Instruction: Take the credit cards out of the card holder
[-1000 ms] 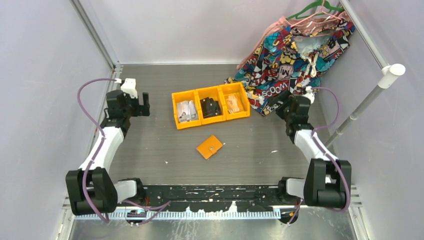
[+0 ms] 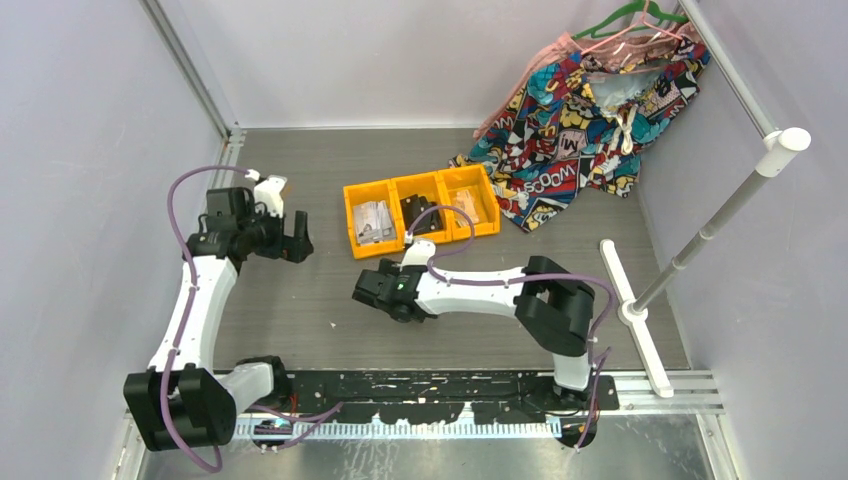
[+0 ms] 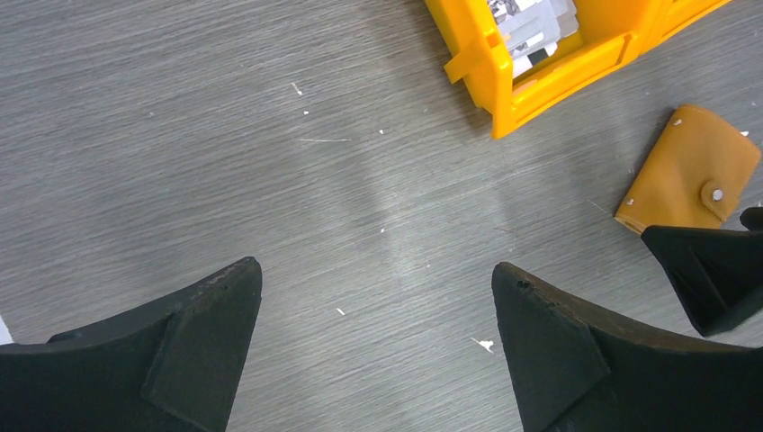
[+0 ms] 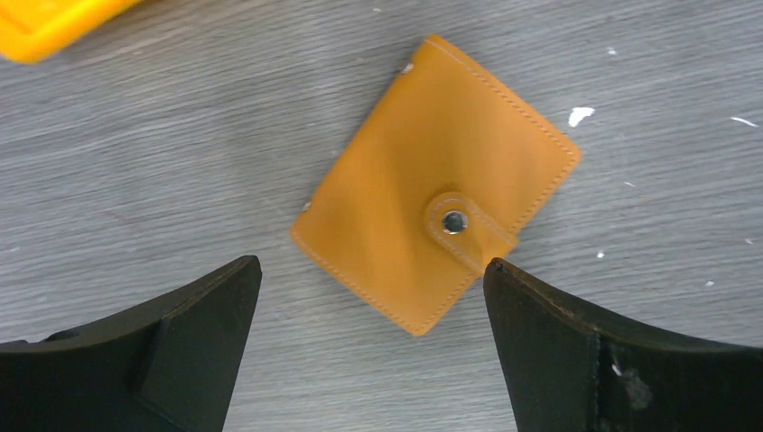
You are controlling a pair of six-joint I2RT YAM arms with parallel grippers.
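Note:
An orange leather card holder (image 4: 396,162) with a snap strap lies flat on the floor, seen in both wrist views; no cards show on it. My right gripper (image 2: 395,290) is open just over it, hiding it in the top view, with nothing between its fingers. My left gripper (image 2: 290,235) hangs open over bare floor at the left, empty, apart from the holder.
A yellow three-compartment bin (image 2: 445,232) holding small items sits behind the holder. Patterned clothing (image 2: 560,150) hangs at the back right. A white stand (image 2: 640,340) occupies the right side. The left middle floor is clear.
My right arm has swung from the right side leftward to over the card holder. My left gripper has moved slightly toward the middle and forward.

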